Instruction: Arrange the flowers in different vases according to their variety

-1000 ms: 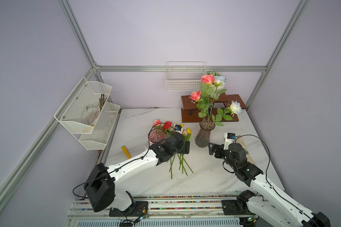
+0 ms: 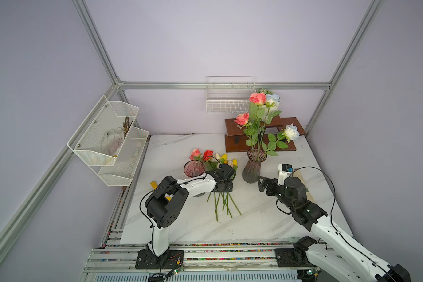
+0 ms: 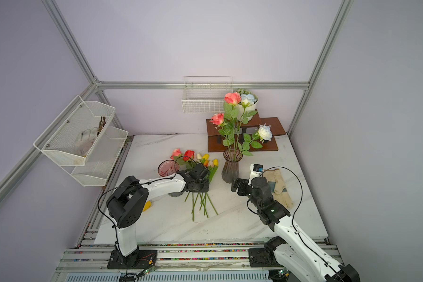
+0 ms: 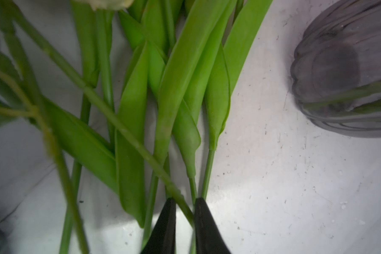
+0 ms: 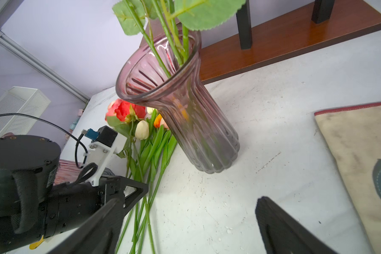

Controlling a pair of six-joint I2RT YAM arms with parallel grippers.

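Observation:
A pile of loose tulips and roses (image 2: 218,159) lies on the table, stems toward the front. My left gripper points down over the stems, fingers part open with a narrow gap; a stem crosses between or just under the fingertips, whether held I cannot tell. A tall ribbed vase (image 2: 251,171) with pink, white and pale blue roses (image 2: 257,98) stands right of the pile. A second pink glass vase (image 2: 194,166) is partly behind my left arm. My right gripper is open beside the tall vase, empty.
A wooden stand (image 2: 237,143) is at the back right, a beige cloth (image 5: 351,144) at the right. A yellow object (image 3: 146,205) lies at the left. Wire baskets (image 2: 103,141) hang on the walls. The front middle of the table is mostly bare.
My left arm has folded and its wrist has shifted over the flower stems, the gripper now pointing downward. The flower stems have moved slightly. The right arm is nearly still.

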